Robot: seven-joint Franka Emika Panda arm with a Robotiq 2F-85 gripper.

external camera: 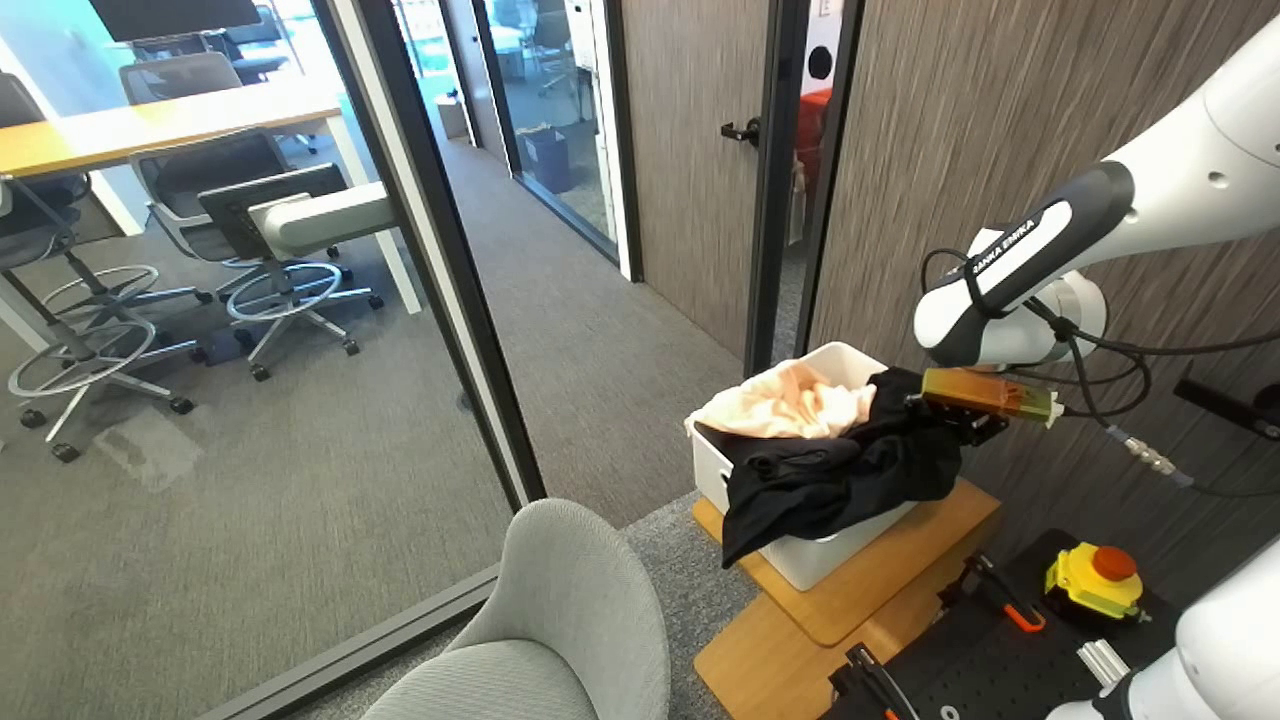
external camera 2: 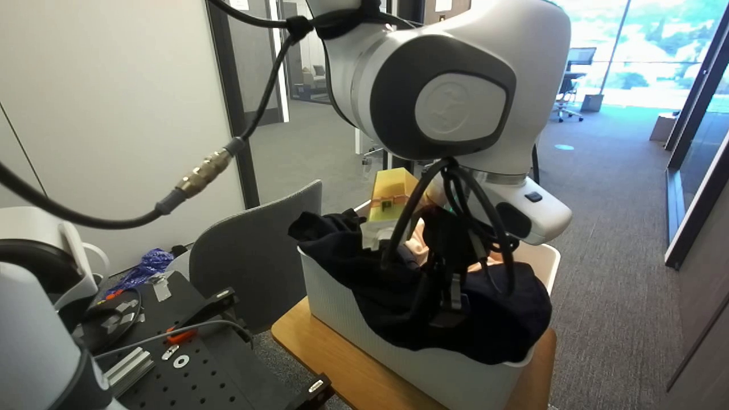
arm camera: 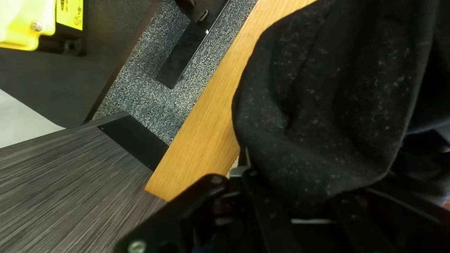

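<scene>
A white bin (external camera 2: 410,369) holds a black garment (external camera: 828,480) and a pale peach cloth (external camera: 786,402). The black garment drapes over the near side of the bin and bunches at its right end. Right there, low against the black fabric, is my gripper (external camera 2: 447,300), below the yellow-orange block (external camera: 984,392) on the wrist. Black cloth (arm camera: 329,105) fills the right of the wrist view and overlaps the dark gripper parts at the bottom. Both fingertips are lost against it, so whether the fingers grip any fabric cannot be made out.
Under the bin is a wooden stand (external camera: 840,606), close to the wood-panelled wall (external camera: 1020,108). A grey chair (external camera: 564,612) stands in front. The black workbench (external camera 2: 205,362) and yellow emergency-stop box (external camera: 1094,582) lie nearby. Cables (external camera 2: 424,198) hang around the wrist.
</scene>
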